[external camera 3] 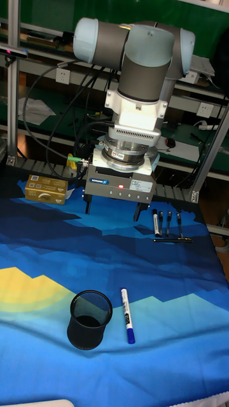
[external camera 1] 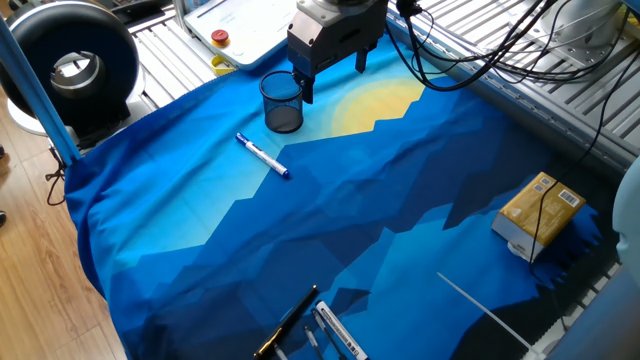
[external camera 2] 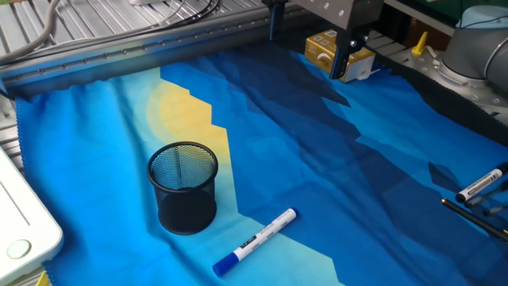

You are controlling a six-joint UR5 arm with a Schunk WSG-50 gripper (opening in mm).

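My gripper (external camera 3: 112, 212) hangs above the cloth with its two fingers wide apart, open, and nothing shows between them. In exterior view 1 the gripper (external camera 1: 334, 80) appears at the top, one finger overlapping the cup's rim in the picture. A black mesh pen cup (external camera 2: 183, 191) stands upright on the cloth and looks empty. Beside it lies a white marker with blue ends (external camera 2: 255, 241), touching nothing else. At the far side from the cup, a black-capped white marker (external camera 1: 340, 330) lies with several thin dark pens and a long black pen (external camera 1: 287, 322).
A yellow-brown box (external camera 1: 538, 214) sits near the cloth's edge with a cable across it. The blue cloth (external camera 1: 200, 290) has folds, and its middle is clear. A white board with a red button (external camera 1: 220, 38) lies beyond the cloth.
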